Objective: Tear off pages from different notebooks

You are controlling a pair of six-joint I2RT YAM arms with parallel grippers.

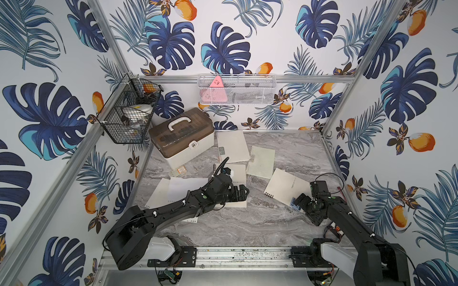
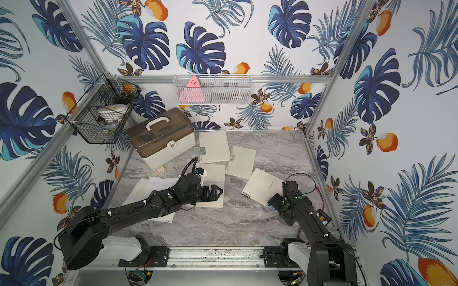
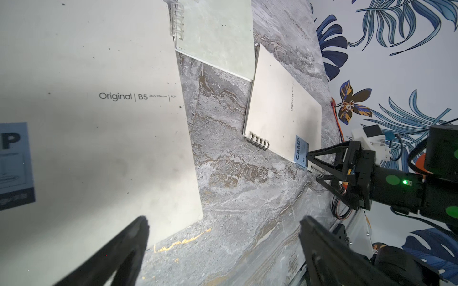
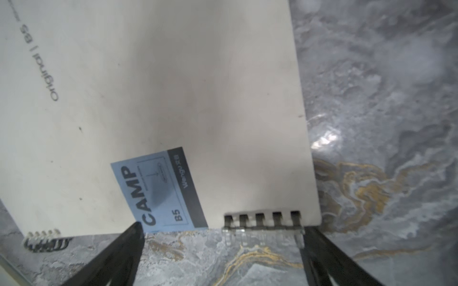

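My right gripper is part open over the near edge of the right notebook, straddling part of its wire binding and blue CAMP label; whether it touches them I cannot tell. My left gripper hangs open above the central notebook, nothing between its fingers. A pale green notebook and another cream notebook lie behind. At the left, white sheets lie partly under the left arm.
A lidded toolbox stands at the back left, below a black wire basket. A white mesh basket hangs on the back wall. Bare marble shows at the back right and front middle.
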